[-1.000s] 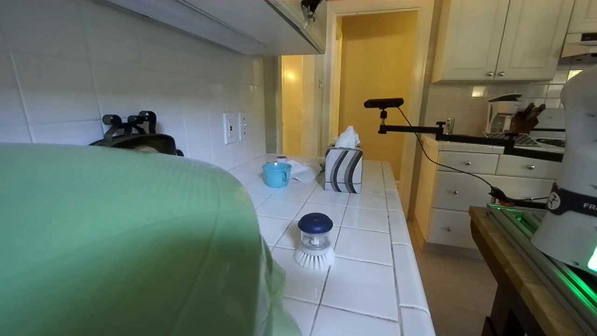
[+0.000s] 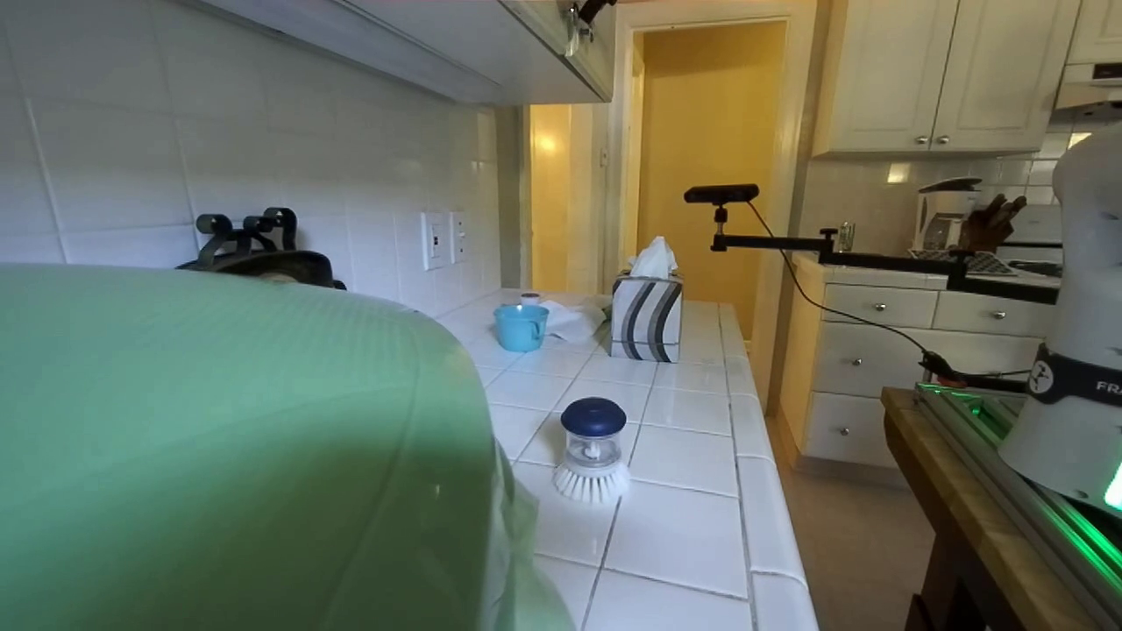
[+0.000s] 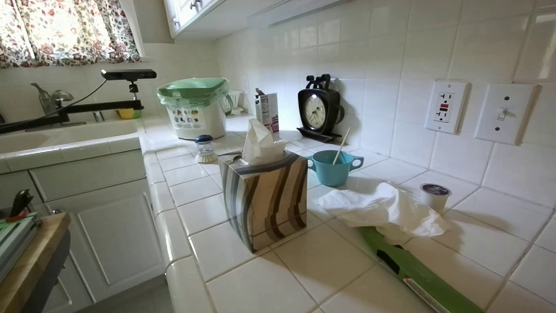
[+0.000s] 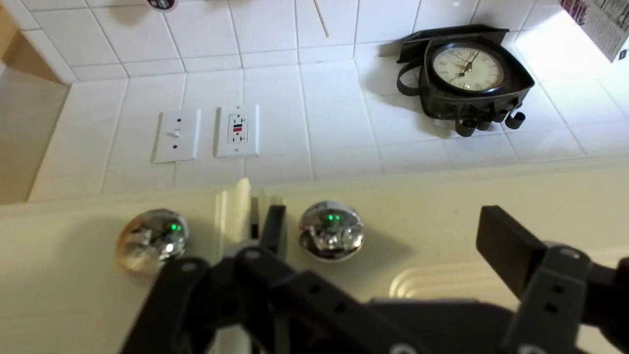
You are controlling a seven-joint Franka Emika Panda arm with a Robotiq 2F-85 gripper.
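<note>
Seen from the wrist, my gripper is open in front of pale cabinet doors [image 4: 448, 206]. One shiny round knob [image 4: 331, 230] appears between its two spread fingers, nearer the left finger, with no contact showing. A second knob [image 4: 153, 241] lies to the left, outside the fingers. Between the knobs runs a pale upright door edge [image 4: 240, 206], close beside the left finger. Exterior view 1 catches only a dark piece of the gripper at the top, by the upper cabinet [image 2: 526, 53]; its fingers are mostly cut off there.
Below the cabinet, the tiled counter [image 3: 245, 281] holds a tissue box [image 3: 266, 201], blue cup [image 3: 333, 169], dish brush [image 2: 592, 450], crumpled tissue [image 3: 391, 208] and black clock [image 3: 319, 109]. A green-lidded bin [image 3: 195, 112] stands farther along. A camera arm [image 2: 841, 256] juts out opposite.
In exterior view 1, the dark gripper piece at the upper cabinet has shifted slightly right and up, showing more of the metal knob. The counter objects stay where they were.
</note>
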